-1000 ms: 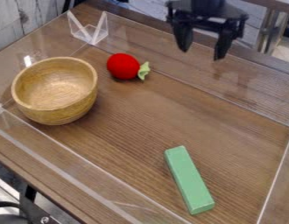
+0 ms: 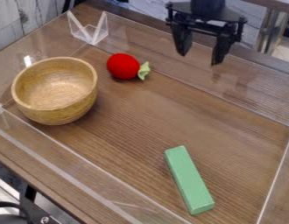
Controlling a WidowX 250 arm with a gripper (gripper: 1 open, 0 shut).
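Note:
My gripper (image 2: 203, 45), dark, hangs over the back right of the wooden table, high in the camera view, its fingers apart and nothing seen between them. A red round object with a green top (image 2: 123, 66) lies back left of centre. A tan bowl (image 2: 53, 93) stands at the left. A pale green bar (image 2: 189, 178) lies at the front right.
A small clear wire or plastic holder (image 2: 88, 28) stands at the back left. The middle and right of the wooden table (image 2: 171, 114) are otherwise clear. Dark cables show at the lower left corner.
My gripper has come slightly lower. The objects on the table have not moved.

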